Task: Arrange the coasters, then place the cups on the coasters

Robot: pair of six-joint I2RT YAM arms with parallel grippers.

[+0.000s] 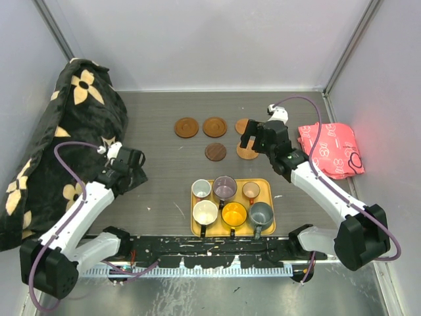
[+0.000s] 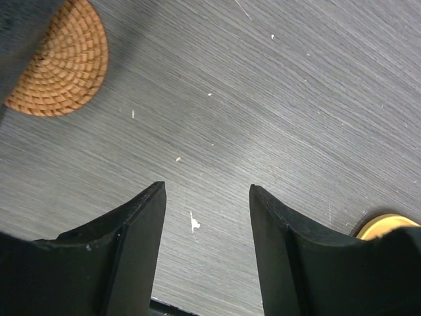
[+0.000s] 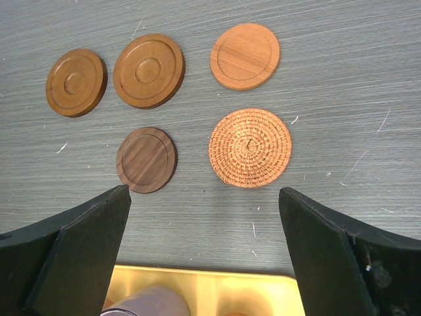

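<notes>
Several cups stand on a yellow tray (image 1: pixel 269 194) at the table's front: a small white cup (image 1: pixel 201 189), a purple one (image 1: pixel 224 187), a small brown one (image 1: pixel 250 189), a cream one (image 1: pixel 204 212), a yellow one (image 1: pixel 233 214) and a grey one (image 1: pixel 261 213). Behind the tray lie several round coasters, among them a dark wood coaster (image 3: pixel 147 160) and a woven coaster (image 3: pixel 250 148). My right gripper is open above the coasters, holding nothing. Left of the tray, my left gripper is open over bare table.
A dark flowered blanket (image 1: pixel 85 99) fills the left side; a pink folded cloth (image 1: pixel 332 150) lies at the right. Another woven mat (image 2: pixel 69 62) shows in the left wrist view, partly covered. Bare table separates the left gripper from the tray.
</notes>
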